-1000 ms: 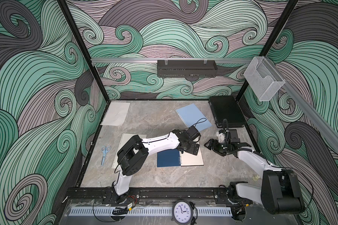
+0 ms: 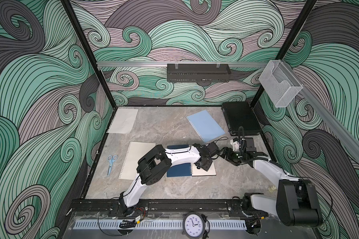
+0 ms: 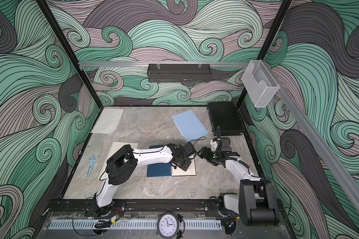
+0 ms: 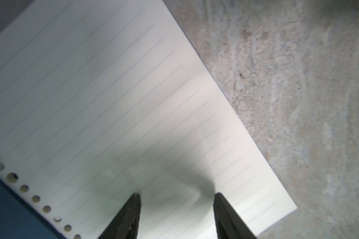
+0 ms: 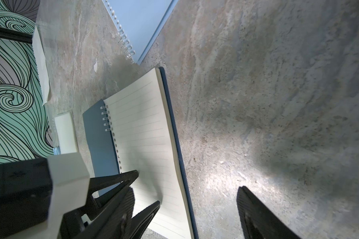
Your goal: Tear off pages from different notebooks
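A small notebook with a dark blue cover [image 2: 178, 169] lies open on the table, its ruled white page [image 4: 127, 119] on the right of the spiral. In the right wrist view the page [image 5: 143, 123] is flat. My left gripper hangs low over this page, its fingers apart and nothing held; whether the tips touch paper is unclear. The same gripper appears in its own view, near the page's lower corner. My right gripper is open and empty, over bare table to the notebook's right.
A light blue notebook [image 2: 205, 124] lies behind. Left are a cream notebook [image 2: 137, 153], a white spiral-edged sheet or pad [image 2: 123, 120] and blue scissors [image 2: 110, 164]. A black case [image 2: 240, 118] fills the back right. Front table is clear.
My left arm has moved right and toward the front, carrying its gripper from the page's back part to farther over it. The right arm has barely shifted; the notebook lies in place.
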